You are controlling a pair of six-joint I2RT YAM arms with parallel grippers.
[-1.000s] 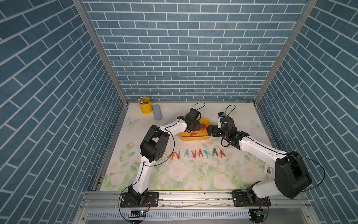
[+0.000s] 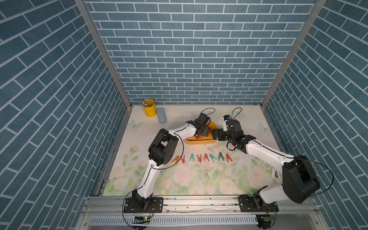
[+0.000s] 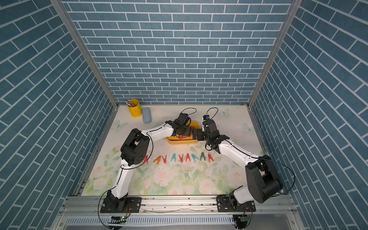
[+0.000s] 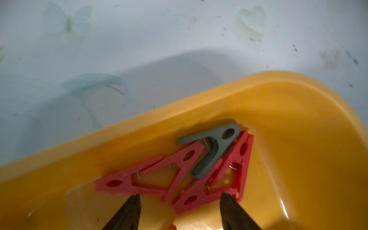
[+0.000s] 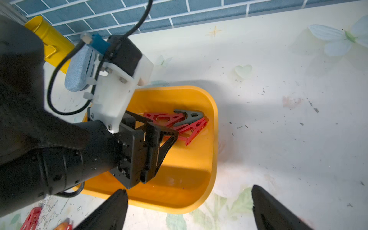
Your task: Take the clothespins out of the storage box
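Observation:
The yellow storage box (image 5: 191, 172) holds a grey-green clothespin (image 4: 218, 141) lying on several red clothespins (image 4: 180, 161) in one corner. My left gripper is over the inside of the box, its fingers parted just short of that pile, nothing seen between them. My right gripper stands open at the box's right side, with nothing between its fingers. On the table in front of the box lies a row of red, orange, teal and dark clothespins (image 2: 199, 158).
A yellow cup with sticks (image 2: 150, 109) and a grey-blue case (image 2: 161, 115) stand at the back left. The table (image 2: 249, 118) is clear at the back right.
My left gripper has moved a little to the right and down over the box. The right arm looks unmoved.

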